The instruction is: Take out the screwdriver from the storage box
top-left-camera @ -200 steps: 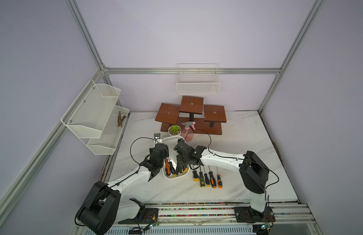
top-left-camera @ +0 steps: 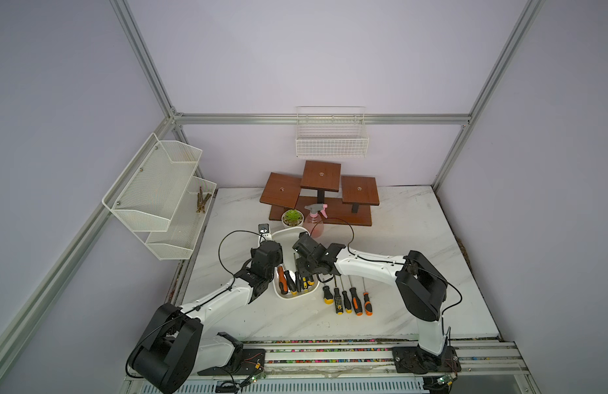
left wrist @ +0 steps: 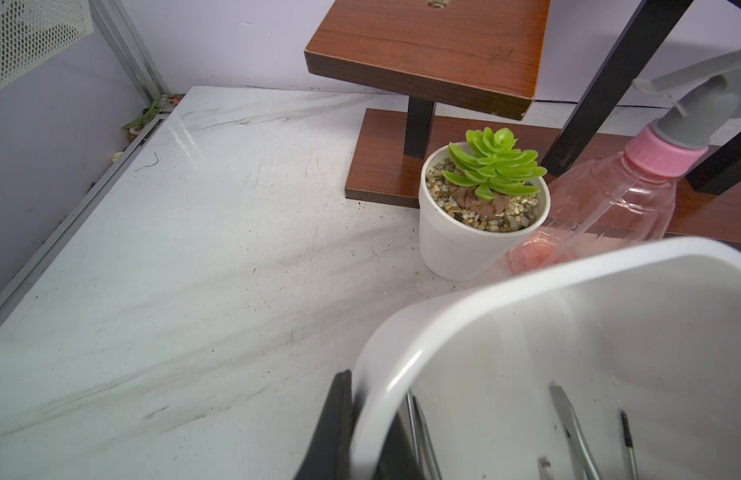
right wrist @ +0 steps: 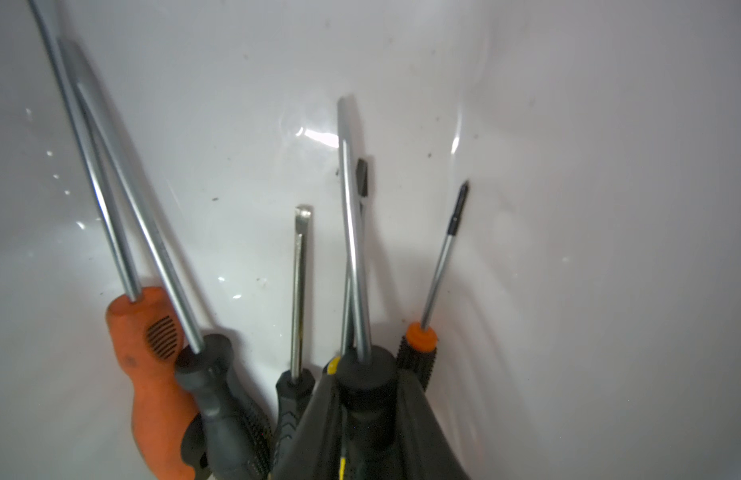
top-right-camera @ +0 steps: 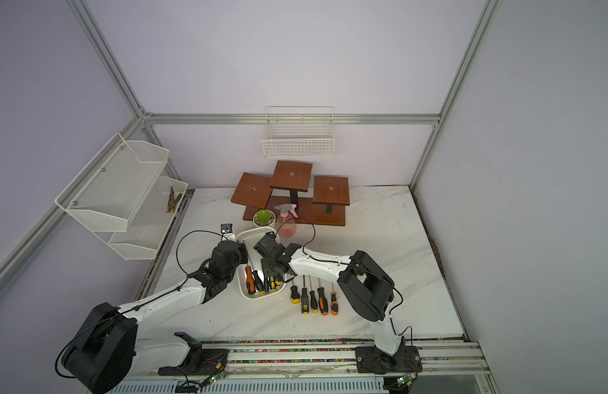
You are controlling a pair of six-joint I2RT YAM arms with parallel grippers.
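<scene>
The white storage box (left wrist: pixel 546 280) holds several screwdrivers, among them an orange one (right wrist: pixel 150 368) and a black one (right wrist: pixel 218 416). My left gripper is shut at the box's left rim, the thin rim between its fingers. My right gripper is down inside the box, its fingers either side of a black screwdriver handle (right wrist: pixel 368 376) with a long steel shaft; whether it grips tightly cannot be told. Several more screwdrivers (top-left-camera: pixel 356 302) lie in a row on the table to the box's right.
A potted succulent (left wrist: pixel 482 240) and a pink spray bottle (left wrist: pixel 594 200) stand behind the box, before tiered wooden stands (top-left-camera: pixel 320 174). Mesh shelves (top-left-camera: pixel 153 184) hang at the left. The table is clear at the right rear.
The right arm has shifted very slightly to the left over the last second, its gripper staying in the box. The left arm is still.
</scene>
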